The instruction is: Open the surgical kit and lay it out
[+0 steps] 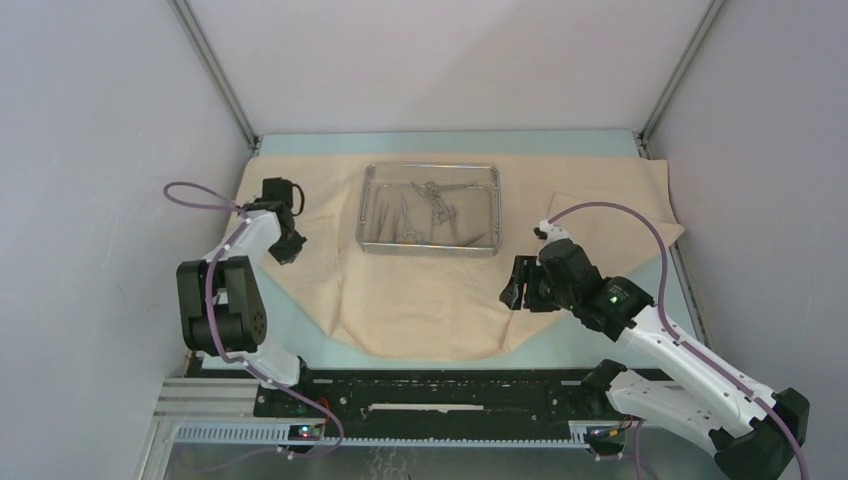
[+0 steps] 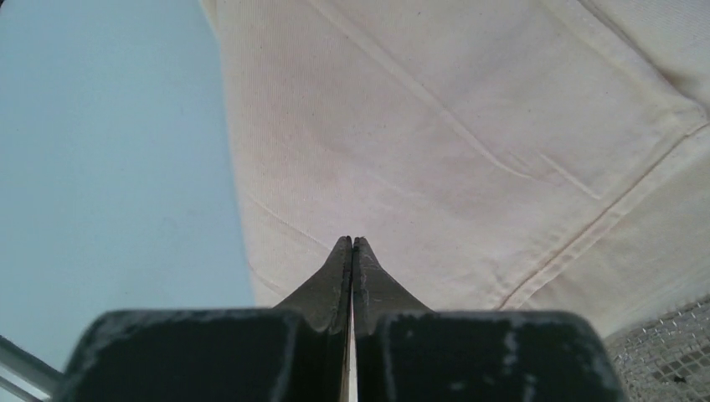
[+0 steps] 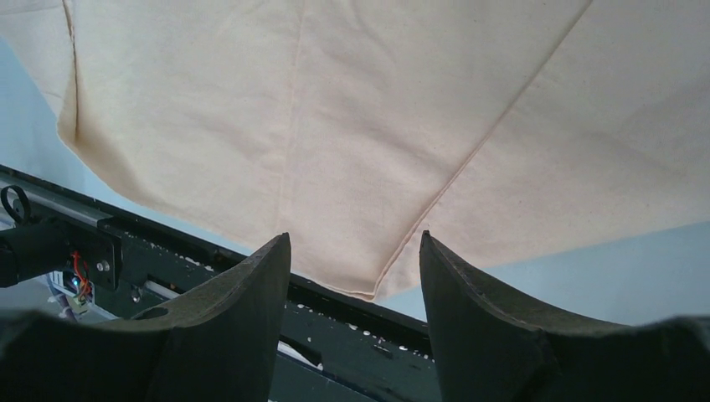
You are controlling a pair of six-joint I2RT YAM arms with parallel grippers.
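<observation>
A beige cloth (image 1: pixel 410 300) lies spread over the table, with folds and creases at its left and right parts. On it, towards the back middle, stands a metal mesh tray (image 1: pixel 430 250) holding several steel instruments (image 1: pixel 436 203). Over the cloth's left part is my left gripper, its fingertips together and nothing showing between them. My right gripper hangs above the front right of the cloth, its fingers apart with only a gap between. In the right wrist view, a folded edge of the cloth (image 3: pixel 469 159) runs slantwise beyond the fingertips.
Blue table surface (image 1: pixel 590 345) shows in strips around the cloth. A dark rail (image 1: pixel 430 395) runs along the front. White walls stand left, right and behind. The cloth in front of the tray is clear. A corner of the tray's mesh (image 2: pixel 670 352) shows in the left wrist view.
</observation>
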